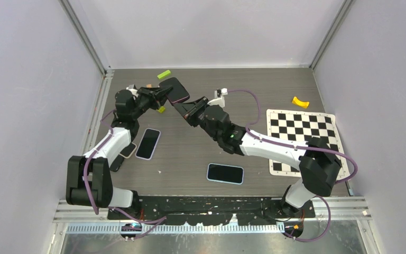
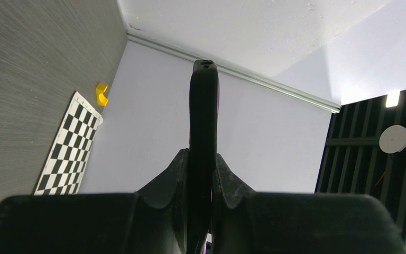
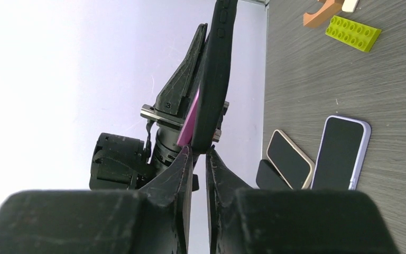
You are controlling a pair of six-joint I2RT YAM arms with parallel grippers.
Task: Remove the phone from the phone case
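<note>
A black phone case (image 1: pixel 174 90) is held in the air left of centre, with a thin pink strip along its lower edge. In the left wrist view the case (image 2: pixel 203 116) stands edge-on between the fingers of my left gripper, which is shut on it. The right wrist view shows the case (image 3: pixel 217 74) from its side, and a pink part (image 3: pixel 189 120) sticks out along it. The tips of my right gripper are slightly apart at the case's lower end. Whether they pinch it cannot be made out. The phone itself is not clearly distinguishable.
Several other phones lie on the table: one with a lilac edge (image 1: pixel 148 144), one with a light blue edge (image 1: pixel 225 173). Green bricks (image 3: pixel 353 33) lie behind. A checkerboard (image 1: pixel 304 132) and a yellow piece (image 1: pixel 300 102) are at the right. The middle back is free.
</note>
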